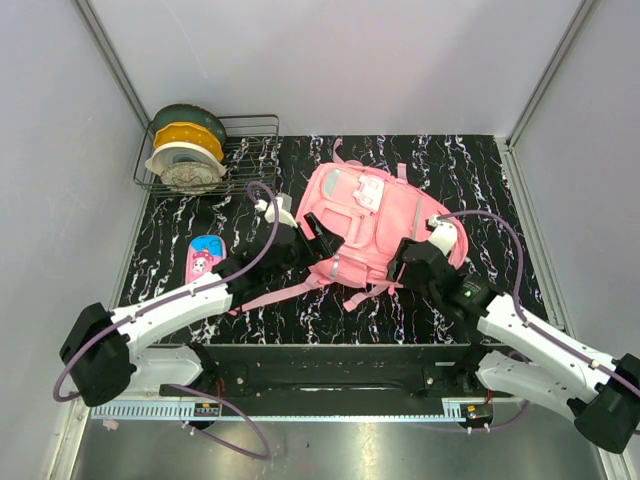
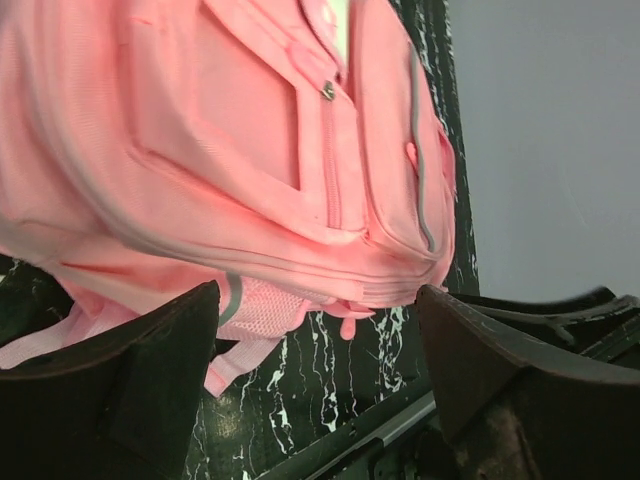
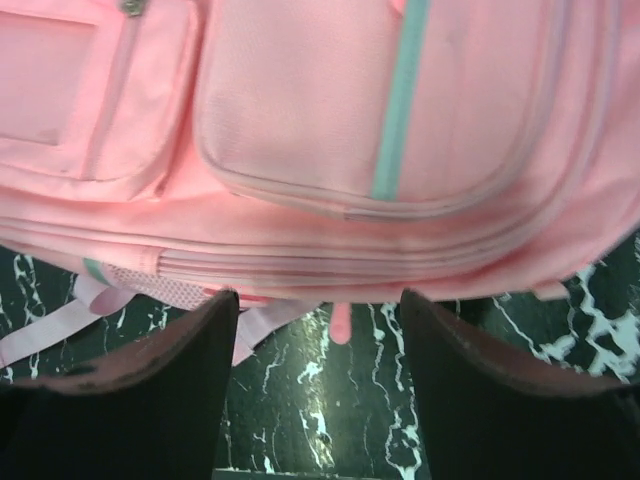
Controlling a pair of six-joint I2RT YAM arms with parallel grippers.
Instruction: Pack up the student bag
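The pink student bag (image 1: 375, 215) lies on its back on the dark marbled table, its front pockets up and its straps (image 1: 275, 298) trailing toward the front left. Over the bag's left part, my left gripper (image 1: 325, 237) stands with its fingers apart; in the left wrist view, pink fabric (image 2: 250, 235) shows beyond them and none is gripped. My right gripper is open at the bag's near lower edge, with nothing held between its fingers. A pink case with a blue top (image 1: 205, 258) and a cartoon figure lies left of the bag, partly behind my left arm.
A wire rack (image 1: 250, 150) at the back left holds several dishes, among them a yellow bowl (image 1: 190, 135). Walls close in the table at the sides and back. Bare table shows right of the bag and along the front.
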